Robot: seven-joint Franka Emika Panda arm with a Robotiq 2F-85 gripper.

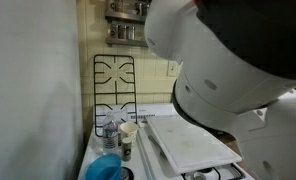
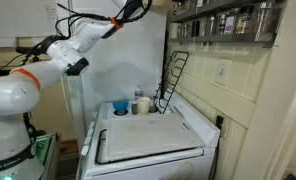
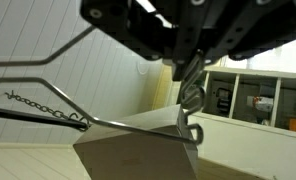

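In the wrist view my gripper comes down from the top, its dark fingers blurred and close together. It is shut on a thin, shiny metal piece (image 3: pixel 194 98) that shows just below the fingertips and curves into a small loop. What this piece belongs to, I cannot tell. Behind it is a pale grey box-like shape (image 3: pixel 138 152), and a bent metal rod (image 3: pixel 48 80) crosses in front. In exterior view 2 the arm (image 2: pixel 88 45) reaches up to the top edge, where the gripper is out of sight. The arm (image 1: pixel 223 75) fills much of exterior view 1.
A white board (image 2: pixel 143 135) covers most of the stove. Behind it stand a blue bowl (image 1: pixel 103 168), a clear bottle (image 1: pixel 110 135) and a cream mug (image 1: pixel 129 130). A black grate (image 1: pixel 114 85) leans on the wall below a spice rack (image 2: pixel 228 25).
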